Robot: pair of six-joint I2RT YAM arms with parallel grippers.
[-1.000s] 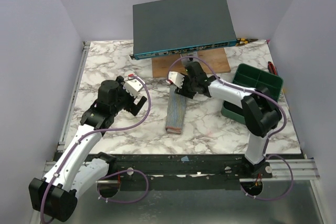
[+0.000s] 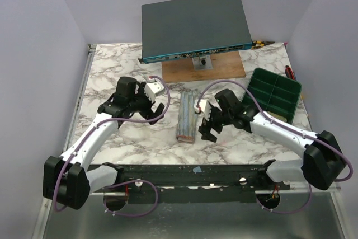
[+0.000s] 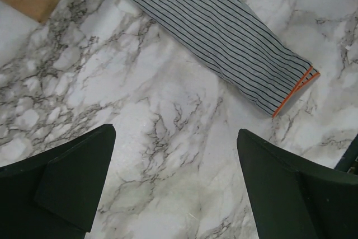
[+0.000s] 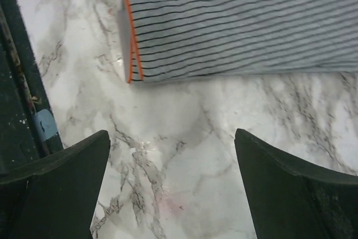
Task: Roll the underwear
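The striped underwear [image 2: 187, 115] lies flat and folded lengthwise in the middle of the marble table, with orange edging at its front end, seen also in the left wrist view [image 3: 218, 37] and right wrist view [image 4: 235, 32]. My left gripper [image 2: 150, 117] hangs open to the left of it, nothing between its fingers. My right gripper [image 2: 206, 130] is open beside its right side, lower toward the front, with bare marble between its fingers in the right wrist view.
A green divided bin [image 2: 279, 88] sits at the right. A wooden board [image 2: 173, 70] under a monitor stands at the back. The front table edge lies just below the underwear.
My right gripper has moved from over the back of the underwear toward the front, to its right side. My left gripper has moved slightly right, toward the underwear.
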